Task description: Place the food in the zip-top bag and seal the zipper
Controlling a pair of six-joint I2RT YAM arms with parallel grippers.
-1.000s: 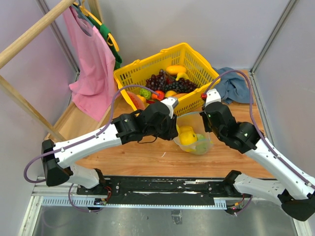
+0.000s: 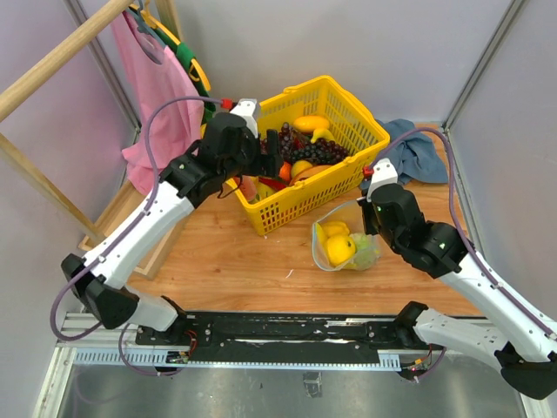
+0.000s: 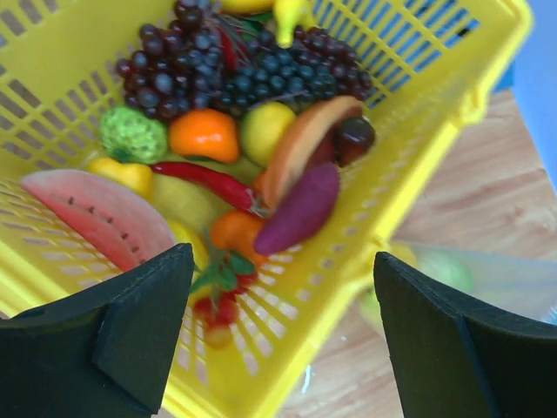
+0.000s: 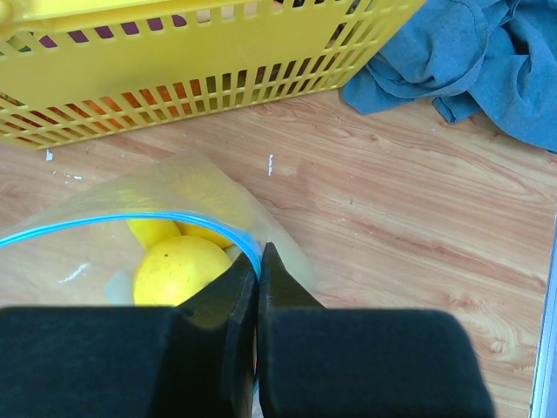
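My left gripper point(image 2: 261, 157) hangs open over the yellow basket point(image 3: 435, 131), which holds mixed food: grapes point(image 3: 165, 70), a watermelon slice point(image 3: 96, 218), a red chili point(image 3: 204, 178), an eggplant point(image 3: 300, 213), peppers and others. The clear zip bag point(image 2: 320, 257) lies in front of the basket with yellow fruits point(image 4: 178, 270) and something pale green inside. My right gripper is shut on the bag's rim, where the blue zipper strip point(image 4: 157, 213) runs into its fingertips.
A blue cloth point(image 2: 409, 161) lies at the back right. A wooden rack with hanging pink clothing point(image 2: 148, 131) stands at the left. The wooden table point(image 2: 226, 270) is clear at the front.
My left gripper has moved from beside the bag up and back over the basket. The right arm has shifted slightly toward the front over the last second.
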